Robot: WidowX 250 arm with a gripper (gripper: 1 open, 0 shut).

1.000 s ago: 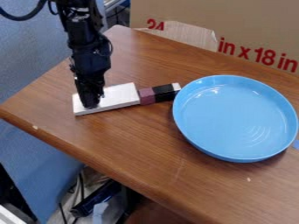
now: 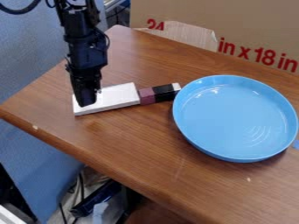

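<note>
My black gripper (image 2: 86,94) hangs low at the left of the table, its tip over the left part of a flat white bar (image 2: 114,99). The bar continues rightward into a maroon and black section (image 2: 156,94) that ends close to a light blue plate (image 2: 233,118) on the right. Whether the fingers are open or shut, or touching the bar, is hard to make out.
The wooden table (image 2: 152,175) is bare in front and at the back left. A cardboard box (image 2: 233,26) stands behind it. The table's left edge drops to a blue surface and clutter below.
My gripper has shifted very slightly left and up along the white bar. The bar and plate appear unmoved.
</note>
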